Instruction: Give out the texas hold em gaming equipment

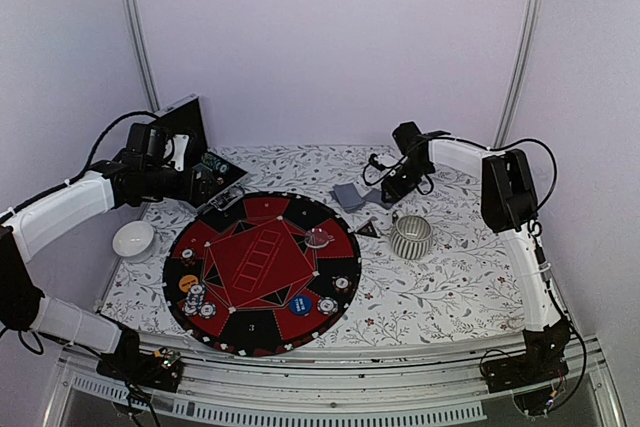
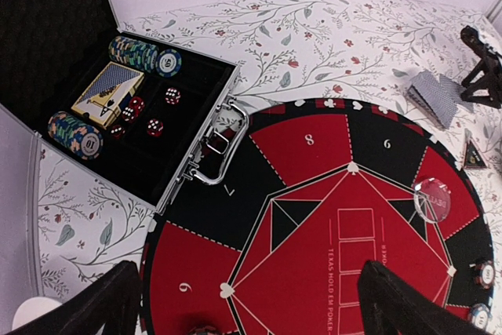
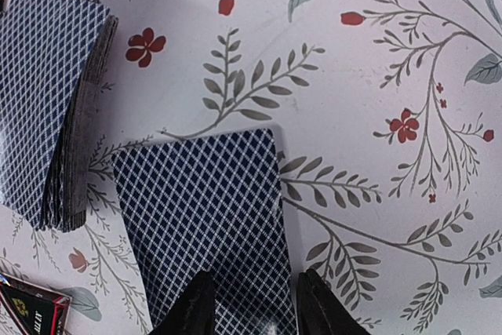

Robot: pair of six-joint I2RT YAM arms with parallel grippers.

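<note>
A single card with a blue checked back lies face down on the table. To its left stands a deck of matching cards, slightly fanned. Over the card's near end is my right gripper, its fingers apart; whether they touch the card I cannot tell. My left gripper stands open and empty above the poker mat's left side. An open case holds chips, a boxed deck and several red dice. Chip stacks sit on the round mat.
A clear dealer disc lies on the mat. Right of the mat are a small dark triangular item and a ribbed pot; a white bowl is at the far left. The table at right is largely free.
</note>
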